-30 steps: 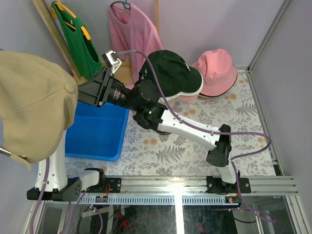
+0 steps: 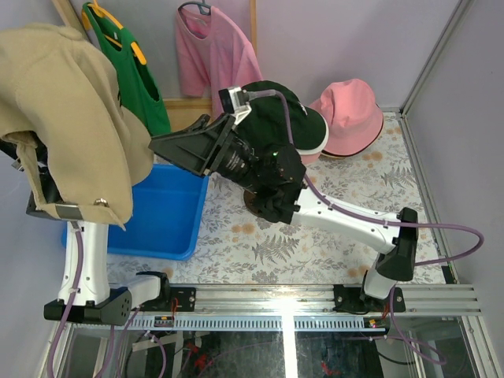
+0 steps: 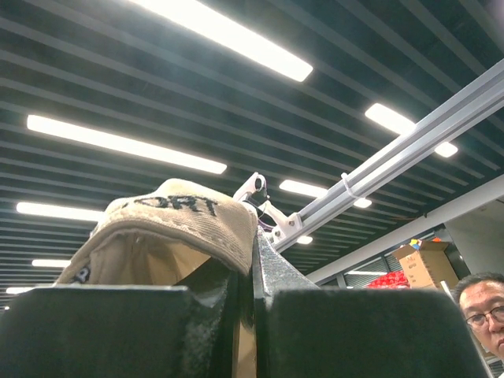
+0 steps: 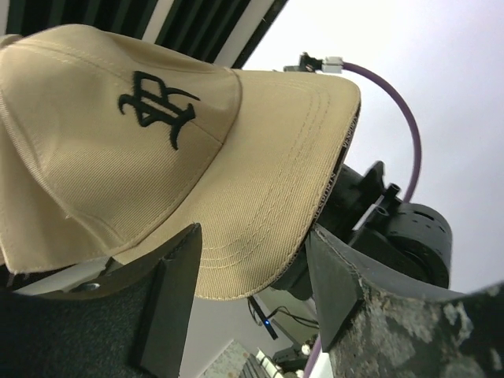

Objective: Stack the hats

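Note:
A beige cap [image 2: 67, 110] hangs in the air at the left of the top view, with dark lettering on its front in the right wrist view. My left gripper is shut on the cap's thin edge; beige cloth shows between its fingers. In the top view the cap hides most of that gripper. Facing the cap's brim [image 4: 276, 181], my right gripper stands open, its fingers apart. A dark green cap with a white-edged brim [image 2: 272, 118] lies at the back, beside a pink bucket hat [image 2: 350, 114].
An empty blue bin [image 2: 161, 213] sits at the left, below the beige cap. Green and pink garments [image 2: 216, 55] hang along the back wall. The patterned table [image 2: 346, 189] is mostly free at front and right. Part of a brown object [image 2: 250, 203] shows beneath my right arm.
My right gripper has drawn back to the right, away from the beige cap. The cap has turned and tilted on the left arm, uncovering more of that gripper's side. Hats at the back have stayed put.

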